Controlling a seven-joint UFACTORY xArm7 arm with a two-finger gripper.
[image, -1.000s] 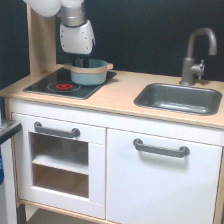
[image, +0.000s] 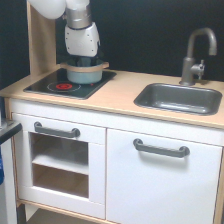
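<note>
A grey-blue pot (image: 85, 76) with a light handle sits at the back of the black cooktop, on the left side of the toy kitchen. Reaching down from the top edge, the white arm brings my gripper (image: 83, 62) to the pot's rim. The dark fingers are small and blend into the dark background, so their spacing and any grip on the pot cannot be made out.
In front of the pot, a red ring marks a burner (image: 64, 87). A sink (image: 178, 98) with a grey faucet (image: 196, 58) lies to the right, and bare wooden counter (image: 122, 92) separates it from the cooktop. Cabinet handles (image: 162, 148) project below.
My gripper has shifted slightly right and a little lower. The pot appears slightly farther left.
</note>
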